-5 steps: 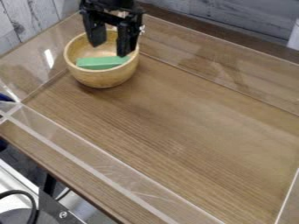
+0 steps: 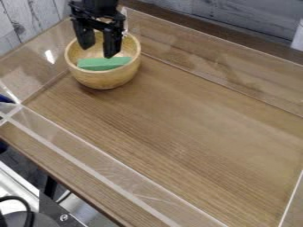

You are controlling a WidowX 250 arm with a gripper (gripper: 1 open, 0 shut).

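A wooden bowl [image 2: 104, 76] sits at the upper left of the table. Inside it lies a flat green block [image 2: 103, 63]. My dark gripper [image 2: 97, 41] hangs over the back of the bowl, above the green block, its fingers apart and nothing visible held between them.
The wooden tabletop [image 2: 190, 133] is bare to the right and front. A dark cable [image 2: 14, 200] shows at the lower left edge. A pale wall stands at the top left and top right.
My gripper has moved a little left, away from the right side of the bowl. The bowl and block look nearly unchanged.
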